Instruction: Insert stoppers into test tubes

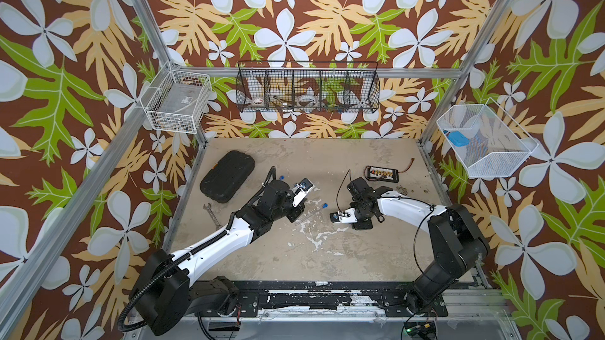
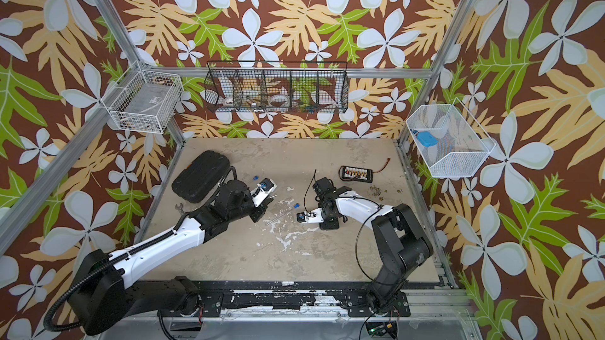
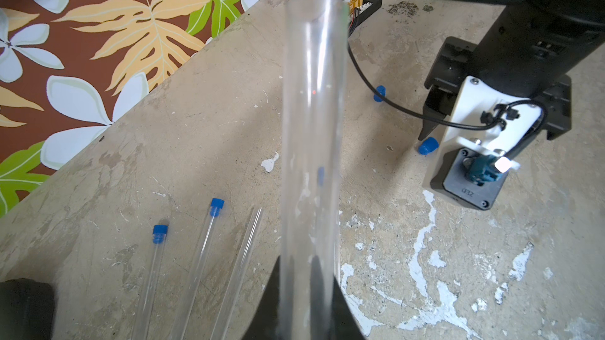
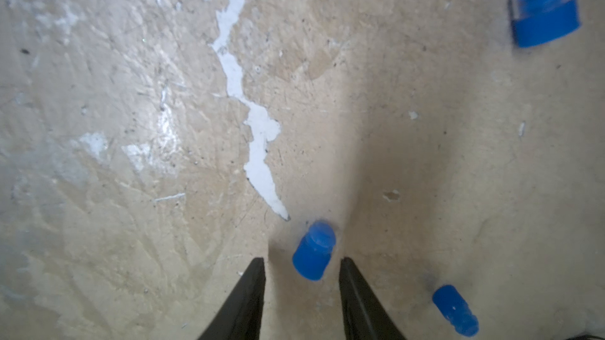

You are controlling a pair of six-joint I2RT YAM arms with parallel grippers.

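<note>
A clear test tube [image 3: 312,88] rises from my left gripper, which is shut on it; no stopper shows at its upper end. Two tubes on the table carry blue stoppers [image 3: 160,231] [image 3: 216,204], and a third tube [image 3: 242,258] beside them has a bare upper end. Low over the table, my right gripper is open, with a loose blue stopper [image 4: 313,251] showing in the gap just ahead of its fingertips. A second loose stopper [image 4: 455,310] lies to one side. At the top right of the right wrist view is a tube end with a blue stopper [image 4: 545,12].
A black case [image 1: 227,176] and a wrench [image 1: 212,215] lie at the left of the table. A black boxed device [image 1: 381,173] with a red lead sits at the back right. Wire baskets [image 1: 307,91] hang above the table's back edge. The front middle looks mostly clear.
</note>
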